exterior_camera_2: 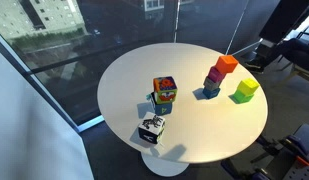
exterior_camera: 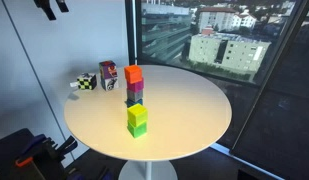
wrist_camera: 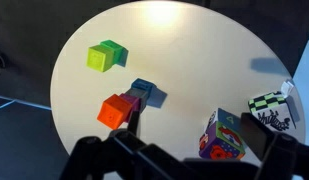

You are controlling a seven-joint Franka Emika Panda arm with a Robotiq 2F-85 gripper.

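A stack of cubes stands on the round white table: an orange cube (exterior_camera: 133,74) on top, then a magenta cube (exterior_camera: 135,86), a greyish purple one and a blue cube (wrist_camera: 143,85) at the bottom. Beside it is a shorter stack, a yellow cube (exterior_camera: 138,114) over a green cube (exterior_camera: 138,129). My gripper is open above the table, nothing between its fingers. In the wrist view its left finger passes close beside the orange cube in the picture, while the gripper itself hangs high, at the upper left of exterior view 1.
A colourful patterned box (exterior_camera_2: 165,91) rests on another box (exterior_camera_2: 161,106) near a black-and-white patterned box (exterior_camera_2: 151,128). The table (exterior_camera: 189,110) is bare on the window side. Tall windows and a pale wall (exterior_camera: 94,35) border the space.
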